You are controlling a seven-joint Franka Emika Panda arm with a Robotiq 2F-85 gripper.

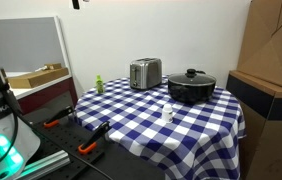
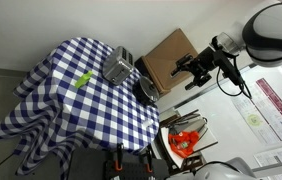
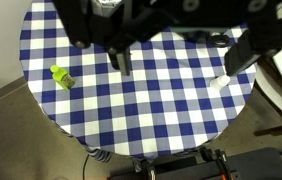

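High above the table, my gripper is open, its fingers wide apart in the wrist view with only the checked cloth between them. In the second exterior view the gripper [image 2: 186, 70] hangs in the air, clear of every object. A green bottle [image 1: 99, 84] stands at the table's left side. At the back is a silver toaster [image 1: 145, 73], and right of it a black lidded pot [image 1: 192, 88]. Nearer the front sits a small white bottle [image 1: 167, 114], which the wrist view shows as a white item [image 3: 219, 82] at the right.
A blue-and-white checked tablecloth [image 1: 131, 112] covers the table, with bare room in its middle and front. Cardboard boxes [image 1: 268, 70] rise beyond the right side. Black clamps with orange parts [image 1: 94, 138] lie near the arm's base.
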